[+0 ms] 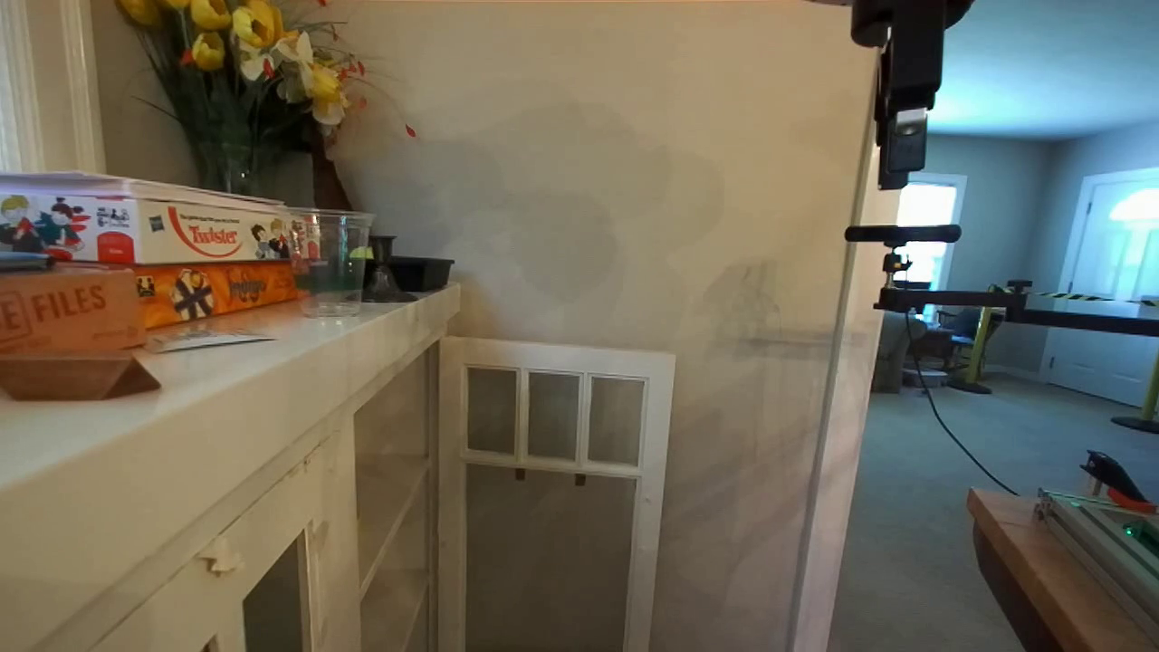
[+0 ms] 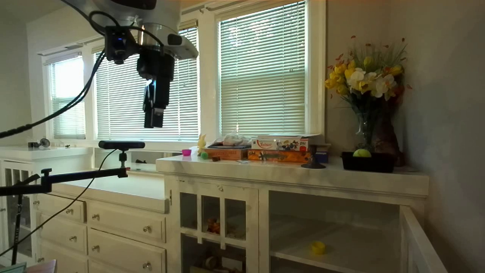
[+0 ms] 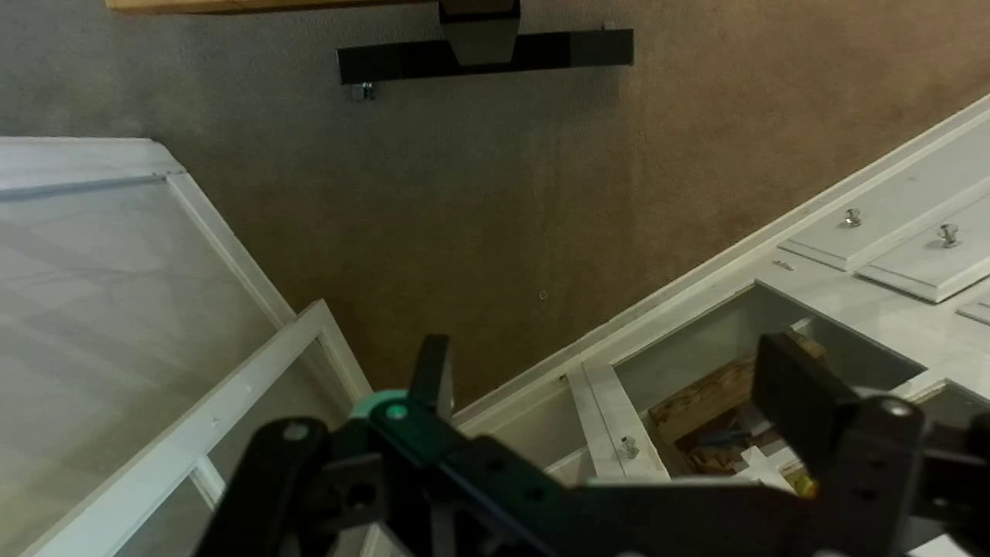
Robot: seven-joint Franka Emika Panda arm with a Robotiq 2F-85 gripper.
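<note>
Held high and pointing down, my gripper (image 2: 153,123) hangs in front of the windows, well clear of the countertop (image 2: 291,168). In the wrist view the two dark fingers of the gripper stand wide apart, with nothing between them; it is open. A yellow cup (image 2: 318,247) sits on the shelf inside the cabinet whose glazed door (image 1: 663,489) is swung out. On the counter are a black tray (image 2: 368,163) with a tennis ball (image 2: 362,153) in it, a dark candlestick-like stand (image 2: 313,157), a pink cup (image 2: 186,152) and a clear plastic cup (image 1: 331,261).
Stacked game boxes (image 2: 278,155) and a vase of flowers (image 2: 363,123) take up much of the counter's back. A camera on a black stand arm (image 2: 86,174) stands out at the left. Below my gripper the floor (image 3: 464,213) is mostly bare.
</note>
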